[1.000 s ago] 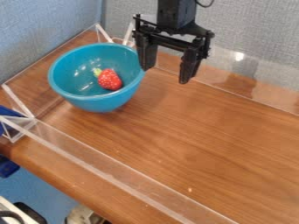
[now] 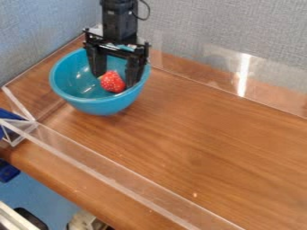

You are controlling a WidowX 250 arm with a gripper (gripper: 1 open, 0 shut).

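Observation:
A blue bowl (image 2: 102, 103) sits at the back left of the wooden table, with a red strawberry (image 2: 113, 81) inside it. My black gripper (image 2: 117, 69) is lowered into the bowl above and around the strawberry, its fingers open, one toward the left and one toward the right. Whether either finger touches the fruit is unclear.
The wooden table (image 2: 216, 162) is clear to the right and front. Grey walls stand behind and left. A clear plastic edge runs along the near left, with blue items and white strips at the left edge.
My gripper has moved left from beside the bowl to over and into it, around the strawberry. The bowl stays in place.

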